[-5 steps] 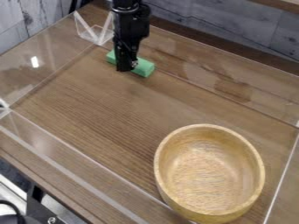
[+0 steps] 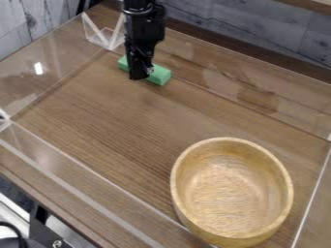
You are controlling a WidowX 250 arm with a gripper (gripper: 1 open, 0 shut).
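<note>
A black gripper reaches down from the top of the camera view onto a green block at the upper middle of the wooden table. Its tips are at the block's left part; whether they are open or shut on it cannot be made out.
A large round wooden bowl sits at the lower right. The middle and left of the table are otherwise clear. A low wall runs along the back.
The gripper has shifted very slightly; the green block lies in about the same place.
</note>
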